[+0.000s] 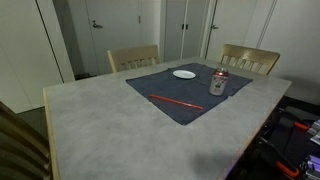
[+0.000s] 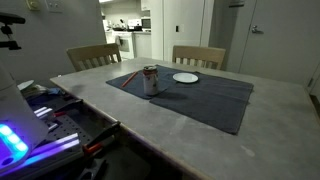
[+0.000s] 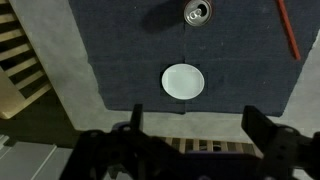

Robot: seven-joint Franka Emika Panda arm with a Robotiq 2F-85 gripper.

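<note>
On the dark cloth (image 1: 190,112) lie a small white plate (image 1: 184,74) and a thin red stick (image 1: 176,101). A drink can (image 1: 218,83) stands upright there too, towards the right in exterior view 1. From above, in the wrist view, the plate (image 3: 182,81) shows at mid-frame, the can (image 3: 197,12) at the top and the stick (image 3: 288,28) at upper right. My gripper is open, its two dark fingers wide apart, with nothing between them. The plate appears just beyond the gap; no contact shows. Neither exterior view shows the gripper.
The pale table (image 1: 95,125) is bare to the left of the cloth in exterior view 1. Wooden chairs stand around it, one chair (image 2: 198,57) behind the far edge and another chair (image 2: 93,56) at the left in exterior view 2.
</note>
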